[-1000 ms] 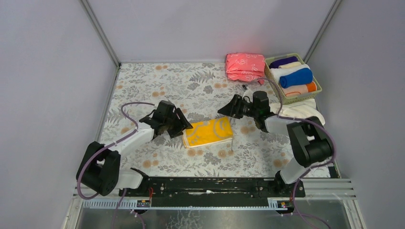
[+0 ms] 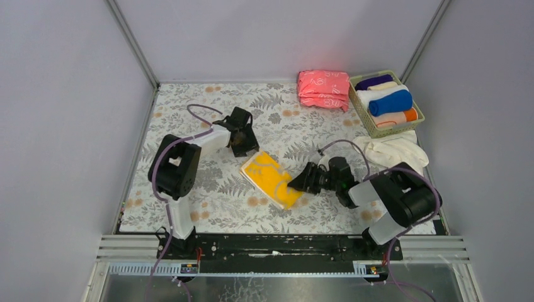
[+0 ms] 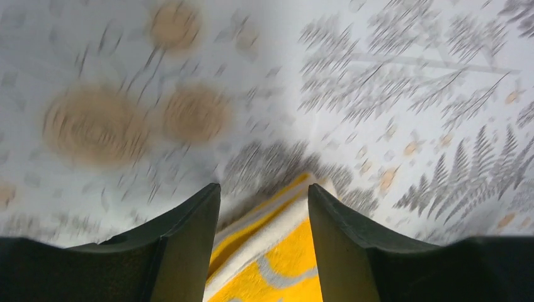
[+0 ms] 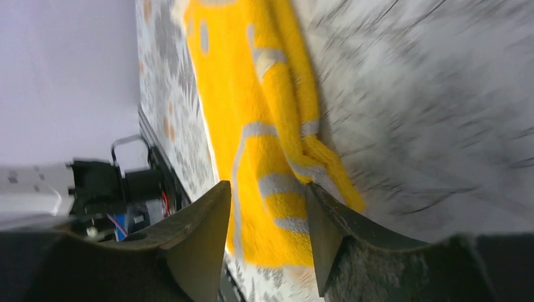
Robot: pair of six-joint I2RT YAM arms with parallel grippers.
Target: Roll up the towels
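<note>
A folded yellow towel [image 2: 269,176] with grey pattern and pale edge lies turned diagonally in the middle of the table. My left gripper [image 2: 247,148] is just above its upper-left end; in the left wrist view its fingers stand apart over that pale-edged corner [image 3: 264,245]. My right gripper [image 2: 296,184] is at the towel's lower-right end, open, with bunched yellow cloth [image 4: 283,195] between and below its fingers in the right wrist view.
A basket [image 2: 395,128] of rolled towels stands at the back right, beside a folded pink stack [image 2: 322,88]. White towels [image 2: 393,151] lie at the right edge. The table's left half is largely clear.
My left gripper has moved up and right, my right gripper down in the top view. The yellow towel has turned clockwise from lying crosswise to diagonal.
</note>
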